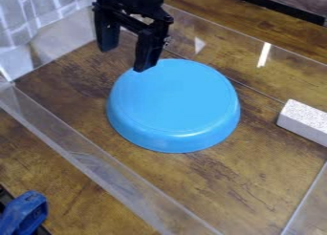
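Observation:
A black gripper (125,52) hangs at the upper left of the camera view, its two fingers spread apart with nothing seen between them. It is above and behind a large round blue dome-like object (174,103), which rests on the wooden surface (217,191) in the middle.
A white block (303,122) lies at the right. Clear plastic walls border the area, with a crumpled white material (36,19) at the top left. A blue object (22,216) shows at the bottom left. The wood below the dome is clear.

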